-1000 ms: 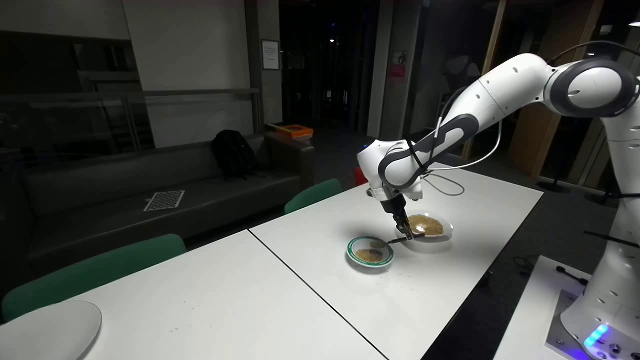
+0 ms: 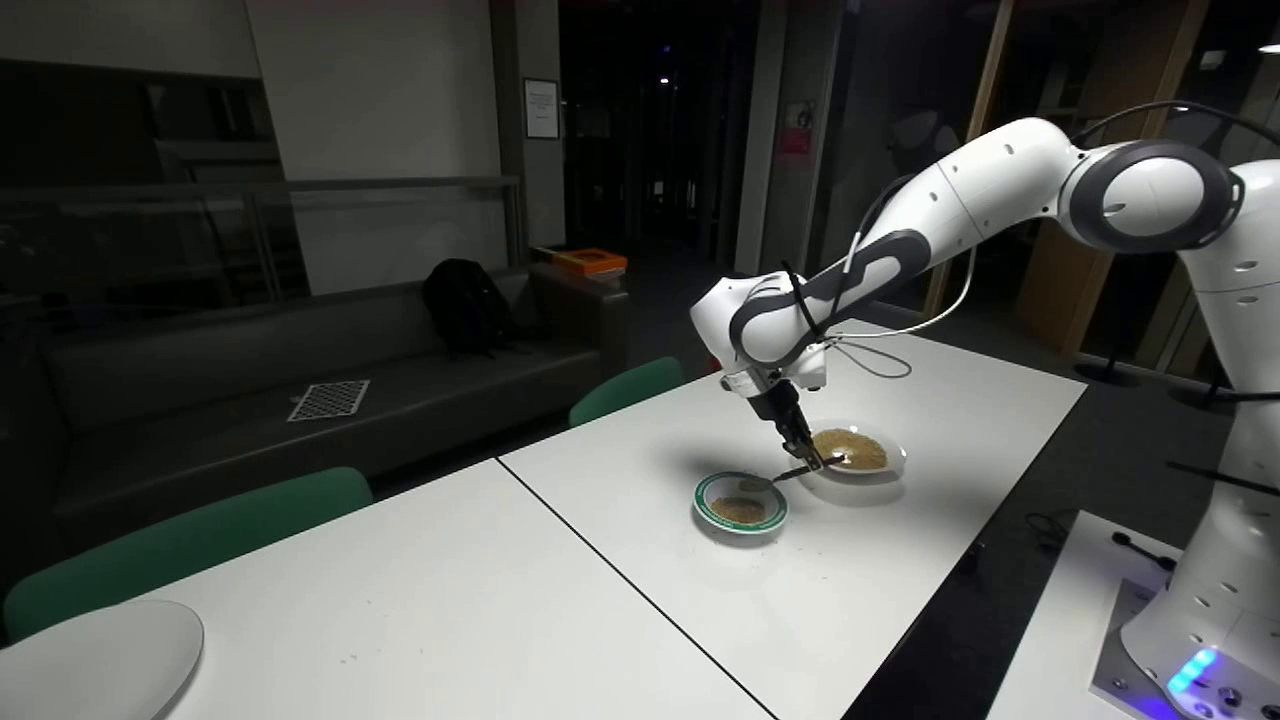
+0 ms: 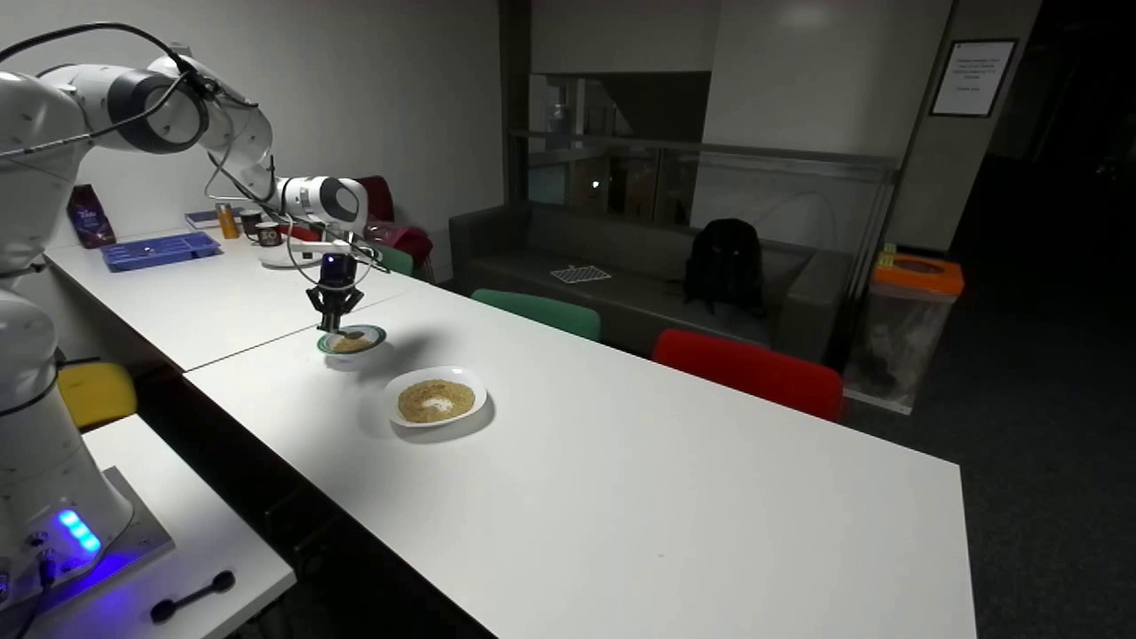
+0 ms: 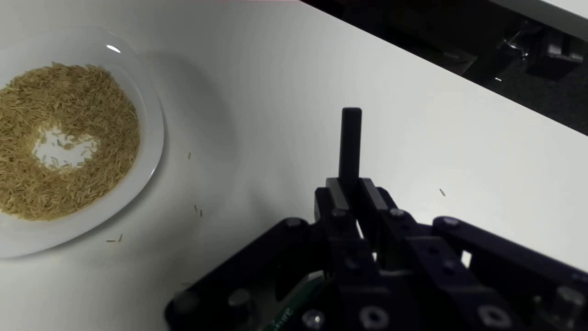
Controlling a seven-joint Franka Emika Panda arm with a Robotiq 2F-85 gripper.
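My gripper is shut on the dark handle of a utensil (image 4: pixel 350 135), which looks like a spoon. One end of the handle juts beyond the fingertips in the wrist view; the other end reaches over the green-rimmed bowl (image 2: pixel 702 500) in exterior view 1. Inside that bowl lies some brown grain (image 2: pixel 739 511). Only a sliver of its green rim (image 4: pixel 295 306) shows beneath the gripper in the wrist view. A white oval dish (image 4: pixel 155 129) holds more grain (image 4: pixel 104 110), with a bare patch in the middle, and stands beside the bowl.
A few stray grains lie on the white table (image 3: pixel 692 522), whose area past the oval dish is clear. At its far end in exterior view 2 stand a blue tray (image 3: pixel 161 252) and cups. A round white plate (image 2: pixel 108 654) sits at the near left.
The arm has shifted a little to the left in exterior view 1, and the gripper with the utensil sits slightly higher. The bowl and dish have stayed in place.
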